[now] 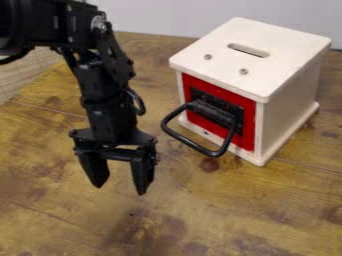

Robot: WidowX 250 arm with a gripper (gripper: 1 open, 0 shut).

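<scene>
My black gripper (118, 176) hangs low over the wooden floor at centre-left, fingers pointing down and spread open, nothing between them. To its right stands a white box (278, 110) with a slot and two small fixtures on top. Its red front panel (245, 145) carries a black mechanism with a looped black handle (201, 145) sticking out toward the lower left, apart from my gripper.
The wooden surface (174, 215) is bare in front of the gripper and the box. A pale woven surface (20, 70) shows at the upper left, behind the arm.
</scene>
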